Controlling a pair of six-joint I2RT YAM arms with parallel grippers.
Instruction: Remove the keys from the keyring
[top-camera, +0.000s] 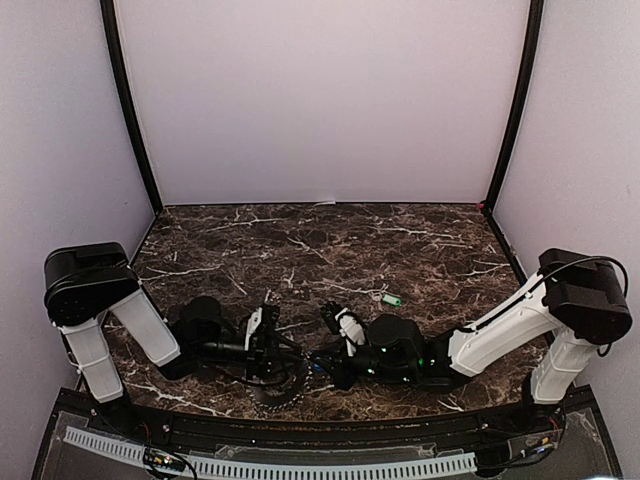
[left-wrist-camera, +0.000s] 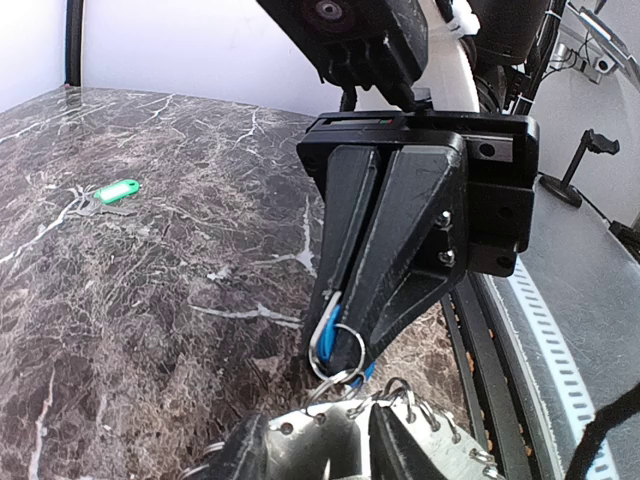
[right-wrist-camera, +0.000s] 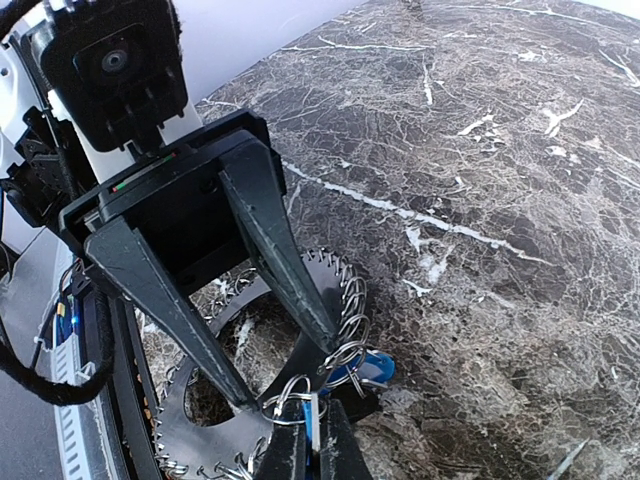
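A flat metal ring plate (right-wrist-camera: 325, 275) edged with many small wire rings lies at the table's front, in the right wrist view. My left gripper stands open over it, one fingertip near the wire loops and nothing clearly held between its fingers. In the left wrist view my right gripper is shut on a thin blue-tagged key, with blue (left-wrist-camera: 328, 338) showing between its fingertips and a wire loop (left-wrist-camera: 338, 376) hanging there. Another blue tag (right-wrist-camera: 372, 367) shows beside the rings in the right wrist view. The left gripper's own fingertips flank the plate.
A green-tagged key (top-camera: 390, 299) lies by itself on the marble table (top-camera: 320, 240), right of centre. A dark rail (top-camera: 300, 428) runs along the front edge close to both grippers. The back of the table is clear.
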